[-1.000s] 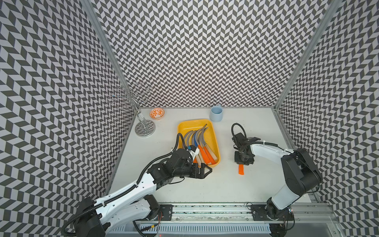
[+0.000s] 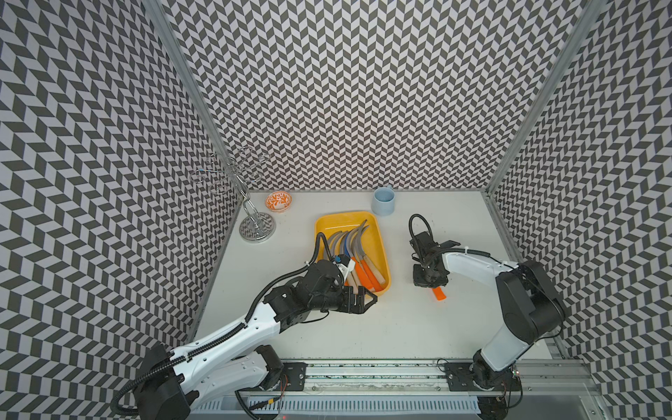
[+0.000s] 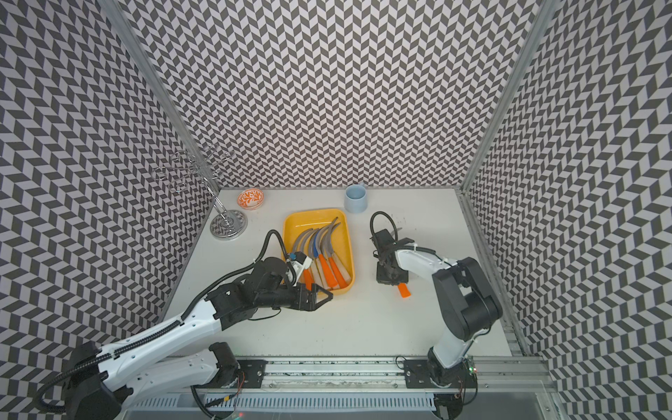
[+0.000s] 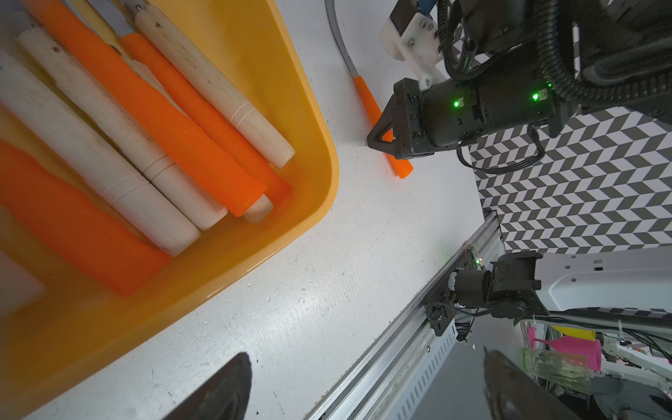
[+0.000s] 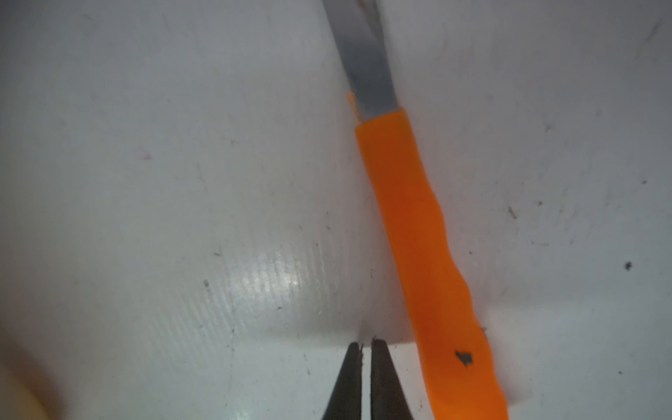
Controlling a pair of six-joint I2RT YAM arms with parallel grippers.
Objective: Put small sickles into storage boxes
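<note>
A yellow box [image 2: 381,245] holds several sickles [image 3: 334,270] with orange and wooden handles. One orange-handled sickle [image 5: 420,231] lies on the white table [image 3: 420,322] right of the box. My right gripper is shut just beside that handle, on its left in the right wrist view; nothing clearly shows between the fingertips. My left gripper is open over the box's near edge, its blurred fingers wide apart with nothing held.
A light-blue cup [image 2: 383,204] stands behind the box. An orange patterned bowl [image 2: 278,201] and a chrome stand [image 2: 257,227] are at the back left. The front of the table is clear.
The right arm has shifted a little leftward since about a second ago; the loose orange handle has moved right and is more slanted. The left arm is nearly still.
</note>
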